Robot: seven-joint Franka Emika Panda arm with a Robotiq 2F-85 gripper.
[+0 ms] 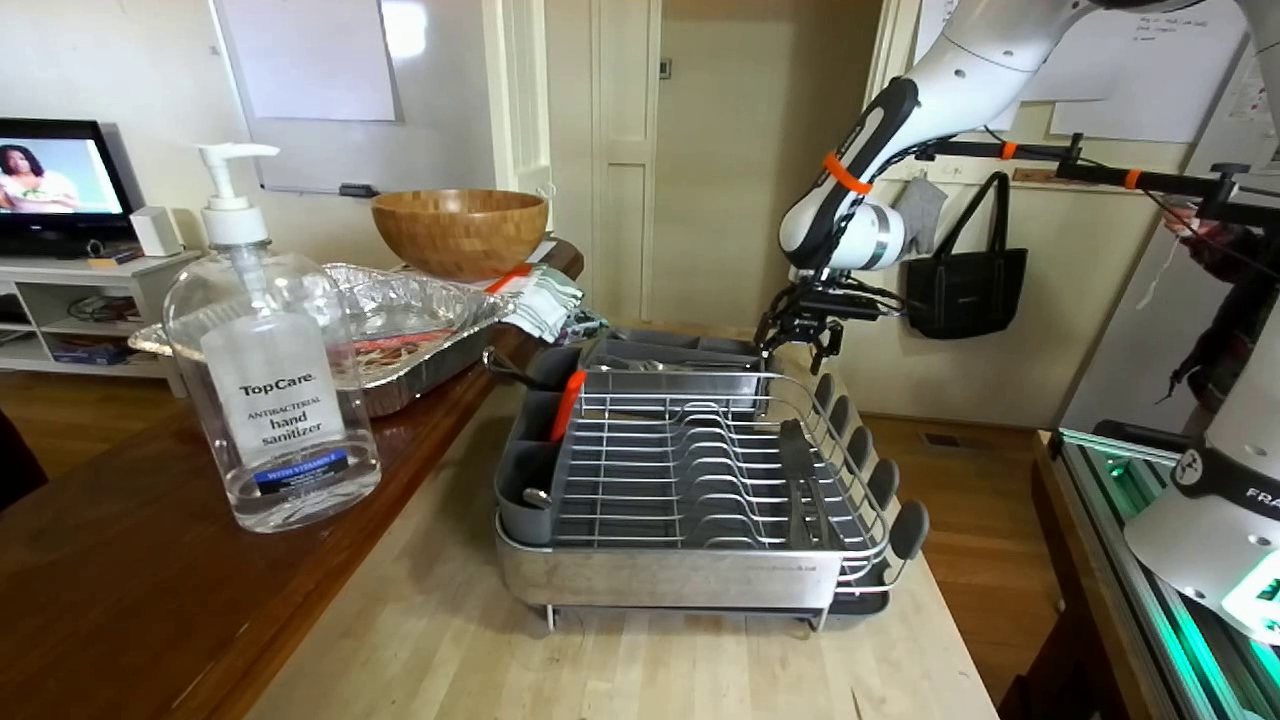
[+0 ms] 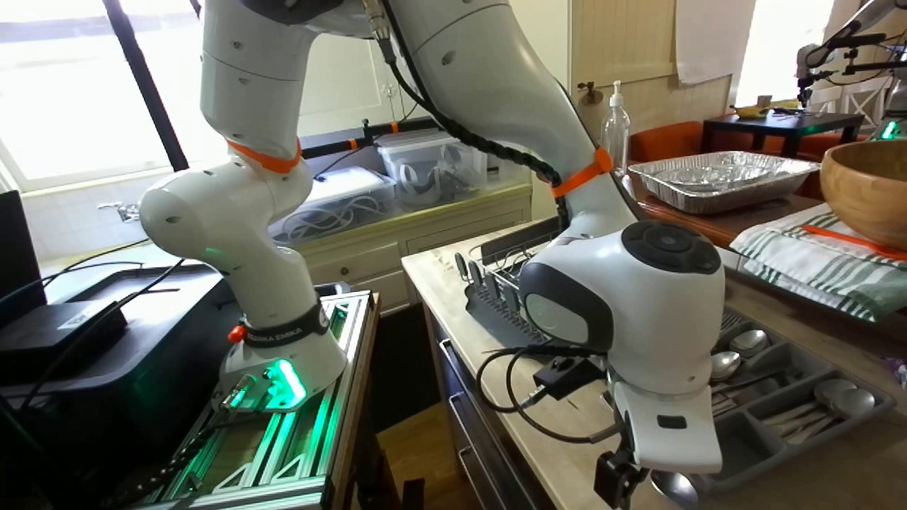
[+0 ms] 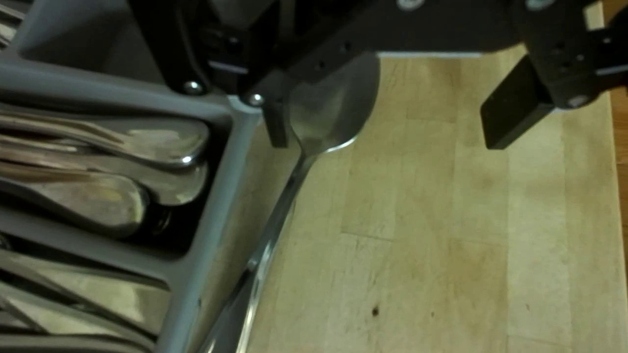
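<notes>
A metal spoon (image 3: 282,200) lies on the wooden counter (image 3: 435,235) alongside the grey cutlery tray (image 3: 206,217), its bowl toward the top of the wrist view. My gripper is open above the counter, its fingers wide apart. The left finger overlaps the edge of the spoon's bowl in that view, while the right one is over bare wood; nothing is clasped. Exterior view 2 shows the spoon (image 2: 674,487) beside the tray (image 2: 808,450), near my gripper, whose fingertips are partly hidden there.
The dish rack (image 1: 672,576) stands on the counter, with utensils lying on its wires and in its side cups. Several pieces of cutlery (image 3: 100,147) fill the tray's compartments. A wooden bowl (image 1: 462,234) and a foil pan (image 1: 420,348) occupy the raised ledge. Bare counter extends right of the spoon in the wrist view.
</notes>
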